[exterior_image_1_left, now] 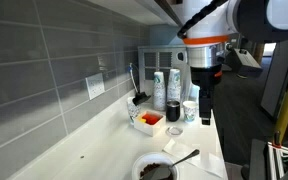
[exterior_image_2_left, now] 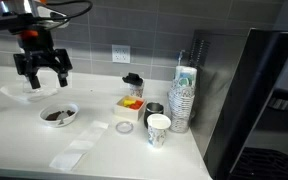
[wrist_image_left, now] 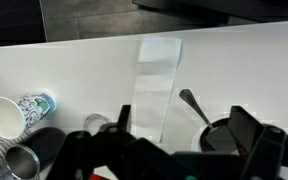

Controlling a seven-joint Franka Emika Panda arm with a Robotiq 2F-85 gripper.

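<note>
My gripper (exterior_image_2_left: pixel 49 82) hangs above the counter, fingers apart and nothing between them. Fingertips also frame the wrist view, where the gripper stands open. Below, a little to its right in that view, is a white bowl (exterior_image_2_left: pixel 59 124) with dark contents. A metal spoon (wrist_image_left: pixel 192 103) rests in it; the right finger partly hides the bowl. Flat on the counter lies a white paper strip (wrist_image_left: pixel 157 80), between the bowl and a clear round piece (wrist_image_left: pixel 94 124).
A patterned paper cup (exterior_image_2_left: pixel 158 131) stands near stacked cups (exterior_image_2_left: pixel 179 100) and a metal canister (wrist_image_left: pixel 44 145). To the left of them sits a white box (exterior_image_2_left: pixel 131 108) with red and yellow items. A dark appliance (exterior_image_2_left: pixel 249 100) bounds the right side. Bare counter (exterior_image_2_left: pixel 19 150) lies at front left.
</note>
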